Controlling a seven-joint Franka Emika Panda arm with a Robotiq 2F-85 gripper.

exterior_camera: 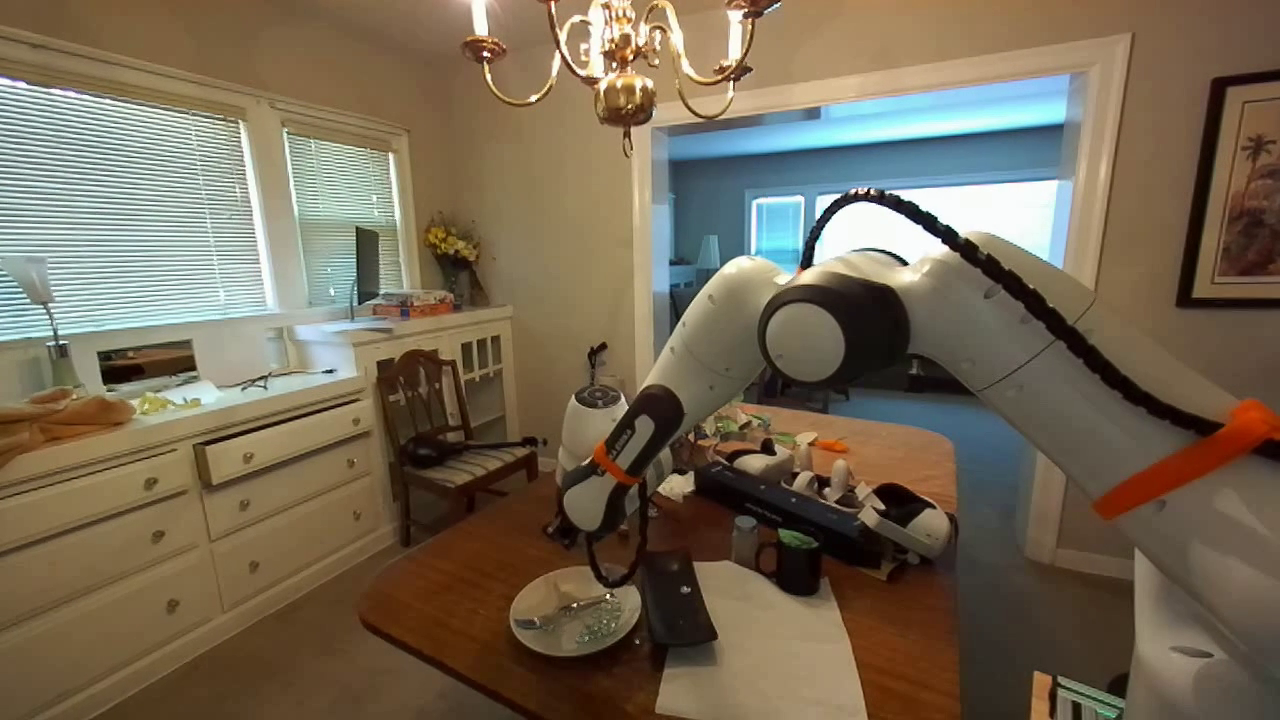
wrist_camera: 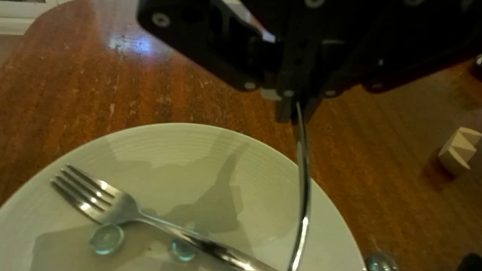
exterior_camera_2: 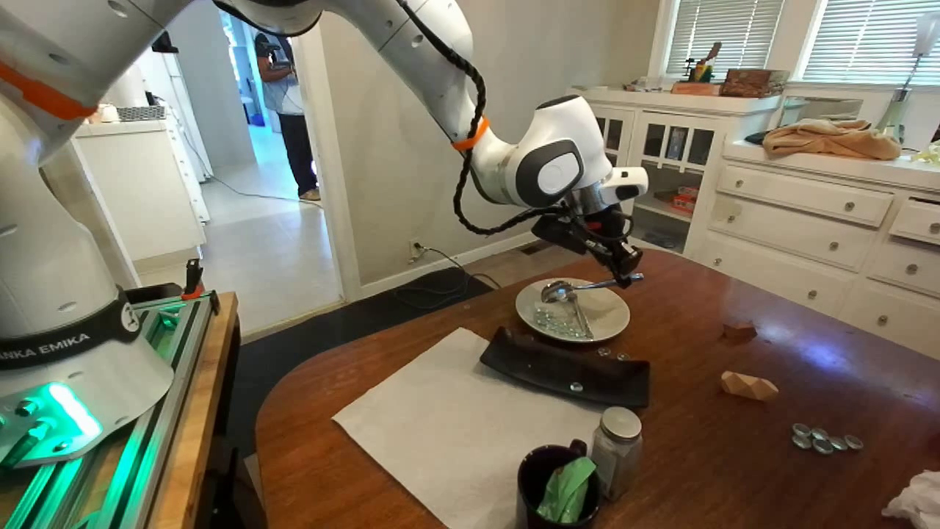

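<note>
My gripper is shut on the handle of a silver spoon (wrist_camera: pixel 303 180), which runs down out of the wrist view. From the second exterior view, the spoon's bowl (exterior_camera_2: pixel 557 291) is over the white plate (exterior_camera_2: pixel 526 308), and the gripper (exterior_camera_2: pixel 629 275) is by the plate's rim. Whether the bowl touches anything there, I cannot tell. On the plate lie a fork (wrist_camera: pixel 117 205) and several clear glass beads (wrist_camera: pixel 107 239). In the first exterior view the arm hides the gripper's fingers.
Beside the plate lies a dark case (exterior_camera_2: pixel 568 370), with white paper (exterior_camera_2: pixel 440 423) near it. A black mug (exterior_camera_2: pixel 534 480) and a glass shaker (exterior_camera_2: pixel 617 450) stand close together. Wooden pieces (exterior_camera_2: pixel 749 385) and loose beads (exterior_camera_2: pixel 824 441) lie farther along the table.
</note>
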